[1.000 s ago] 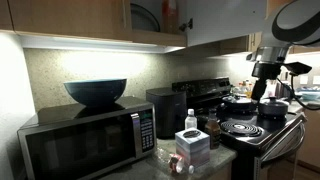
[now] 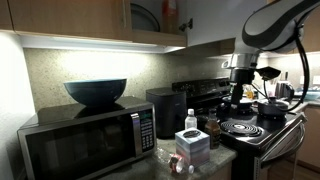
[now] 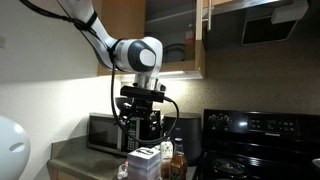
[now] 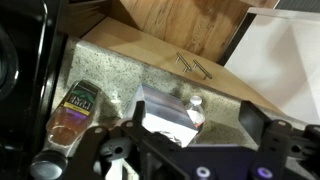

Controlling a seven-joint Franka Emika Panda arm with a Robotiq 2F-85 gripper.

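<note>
My gripper is open, its two dark fingers set wide apart with nothing held between them. In the wrist view a white-and-grey box (image 4: 168, 116) and a small white-capped bottle (image 4: 197, 113) show beyond the gap. A brown bottle with a label (image 4: 72, 115) lies to the left of them in that view. From the first exterior view, the gripper (image 2: 236, 92) hangs above the stove side, right of the box (image 2: 192, 146), clear bottle (image 2: 191, 120) and brown bottle (image 2: 212, 128).
A microwave (image 2: 85, 142) with a blue bowl (image 2: 96, 92) on top stands at the left. A dark appliance (image 2: 168, 112) sits beside it. The stove (image 2: 262, 134) carries a pot (image 2: 273, 108). Overhead, a cabinet door (image 2: 220, 22) hangs open.
In the first exterior view the arm and gripper have moved left, toward the bottles and box. The objects on the counter look unmoved.
</note>
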